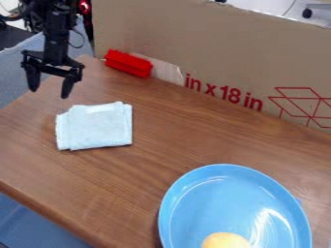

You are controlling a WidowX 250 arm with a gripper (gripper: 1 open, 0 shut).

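Observation:
My black gripper (pixel 50 82) is at the upper left, raised near the table's left edge, its two fingers spread open with nothing visible between them. Below and right of it a white folded cloth (pixel 95 127) lies flat on the wooden table (pixel 195 126), apart from the gripper.
A red object (pixel 128 63) lies at the back against a cardboard box (pixel 220 48) printed "in x 18in". A blue plate (pixel 233 199) with a pale yellow round item (pixel 225 241) sits at the front right. The middle of the table is clear.

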